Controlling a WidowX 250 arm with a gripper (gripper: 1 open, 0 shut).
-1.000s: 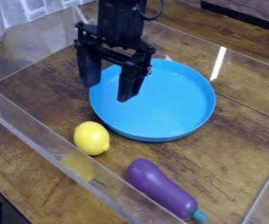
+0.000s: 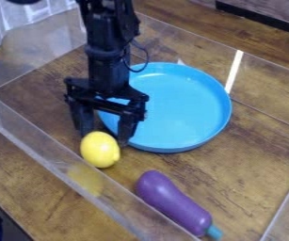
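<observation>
My black gripper (image 2: 104, 122) hangs low at the left front of the blue plate, just above and behind a yellow lemon-like object (image 2: 100, 151). Its two fingers are apart, one on either side over the object's back; whether they touch it is unclear. The blue plate (image 2: 191, 108) is partly hidden by the arm. A purple eggplant-like object (image 2: 169, 200) with a teal end lies at the front right on the wooden table.
The wooden table (image 2: 248, 165) is clear to the right of the plate. A clear plastic edge runs along the left and front left, and another runs at the right edge.
The gripper has come down and toward the front from over the plate to just behind the yellow object. The plate and both objects look unmoved.
</observation>
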